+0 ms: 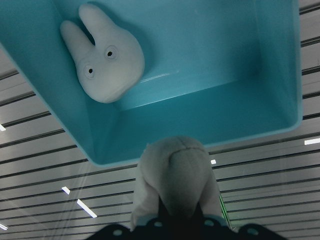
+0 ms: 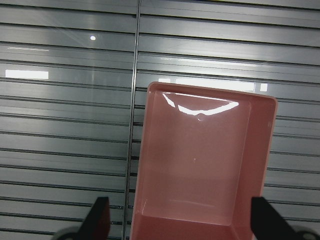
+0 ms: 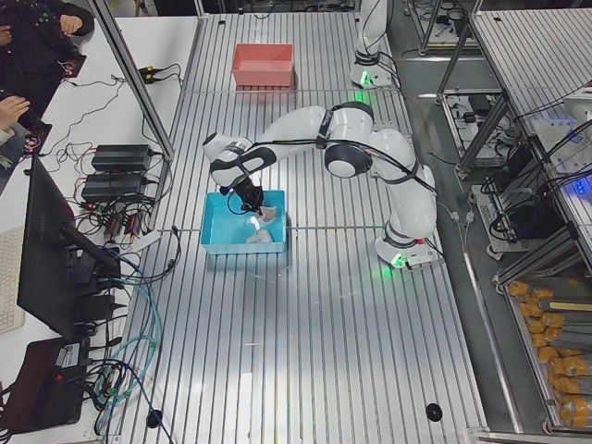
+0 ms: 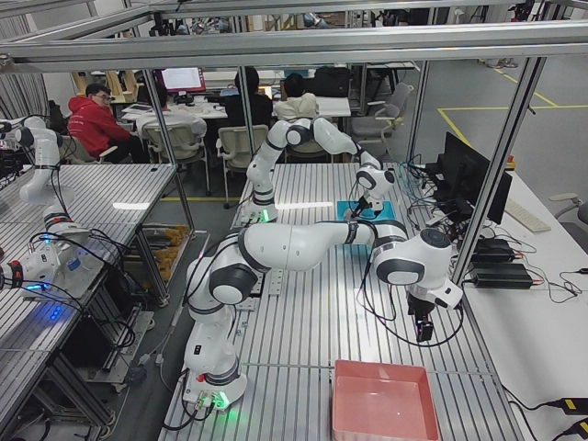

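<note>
My left gripper is shut on a grey plush toy, held over the near edge of the blue bin as seen in the left wrist view. A white plush with two long ears and eyes lies inside that bin. My right gripper hangs above the table by the empty pink bin; in the right wrist view its fingertips stand wide apart with nothing between them.
The slatted metal table is mostly clear around both bins. Monitors, black boxes and cables line the desk beside it; metal frame posts stand at the edges.
</note>
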